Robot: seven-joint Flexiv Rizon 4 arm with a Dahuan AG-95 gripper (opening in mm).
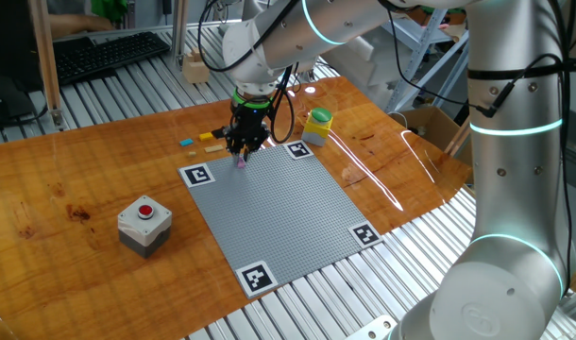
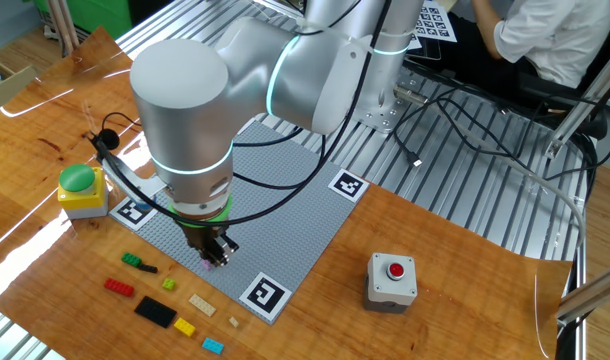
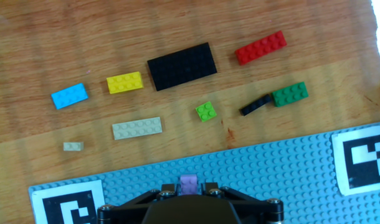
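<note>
A small purple brick shows at the bottom of the wrist view, over the near edge strip of the studded baseplate. My gripper has a black finger close by each side of it and is slightly open, not shut on it. In exterior view 1 the gripper points down at the grey baseplate, by its far edge between two marker corners. The purple brick peeks out under the fingertips; whether it touches the studs cannot be told.
Loose bricks lie on the wood beyond the plate: blue, yellow, black, red, dark green, lime and beige. A red-button box and a green-button box stand beside the plate.
</note>
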